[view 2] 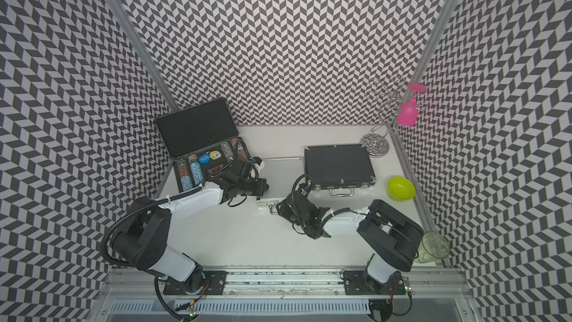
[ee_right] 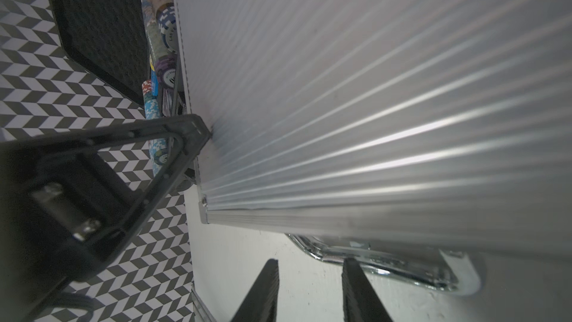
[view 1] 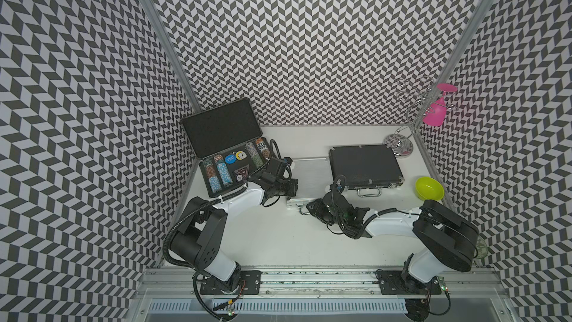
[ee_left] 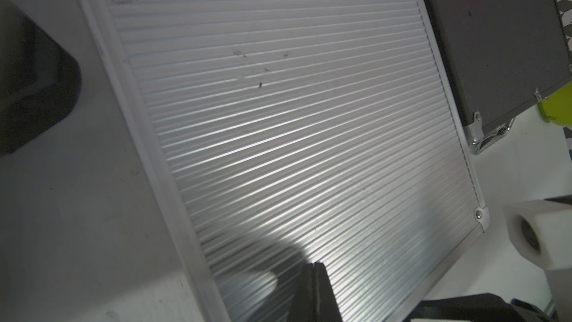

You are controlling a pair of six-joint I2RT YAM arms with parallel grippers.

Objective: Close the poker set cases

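The silver case [ee_left: 321,113] lies shut-lidded in the middle, its handle [ee_right: 381,262] on the near side. My left gripper is over that lid, shut with nothing visible between its fingers. My right gripper is at the near edge beside the handle, fingers apart and empty. At the left an open black case [view 1: 217,125] shows its raised lid, rows of chips and small round items. A shut black case [view 1: 366,164] lies right of the silver one. Whether the latches are fastened is unclear.
A yellow-green bowl [view 1: 429,188] sits at the right, with a chrome stand [view 2: 375,143] and pink object [view 2: 408,113] behind it. A glass container [view 2: 435,244] is at the front right. The near middle of the table is mostly clear apart from my arms.
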